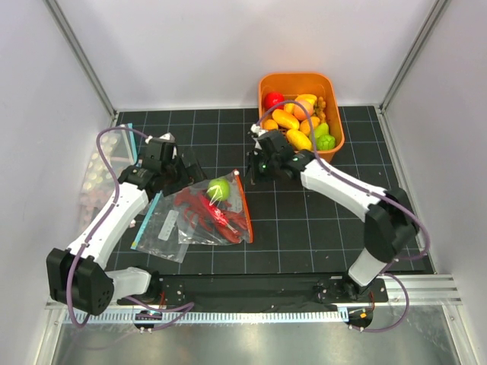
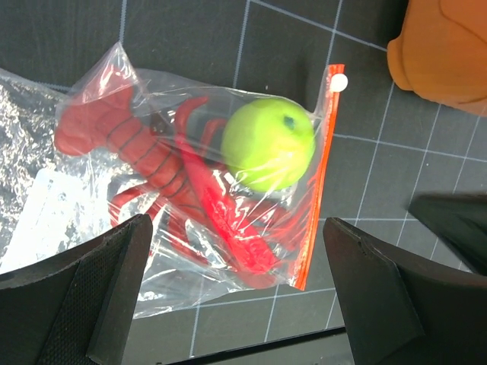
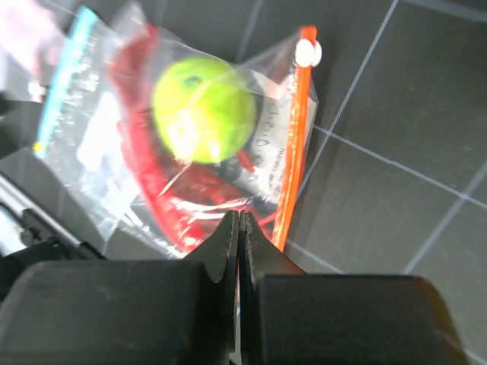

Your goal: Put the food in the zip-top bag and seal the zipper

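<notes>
A clear bag (image 1: pixel 205 230) with an orange zipper (image 1: pixel 245 207) lies on the dark tiles, its white slider (image 2: pixel 338 82) at the zipper's far end. Inside are a green apple-like fruit (image 2: pixel 268 143), a red lobster (image 2: pixel 148 156) and a red pepper-like piece (image 2: pixel 221 209). Over the bag's upper left, my left gripper (image 1: pixel 190 173) stands open, with nothing held between its fingers. My right gripper is shut and empty, its tips meeting; the zipper passes outside them, to their right in the right wrist view. In the top view this gripper sits right of the zipper.
An orange bin (image 1: pixel 335 95) of fruit and vegetables stands behind the right arm. A second, blue-zippered bag (image 1: pixel 146 220) lies beneath the filled one, and another clear bag (image 1: pixel 103 179) lies at the far left. Bare tiles (image 1: pixel 304 236) extend to the right.
</notes>
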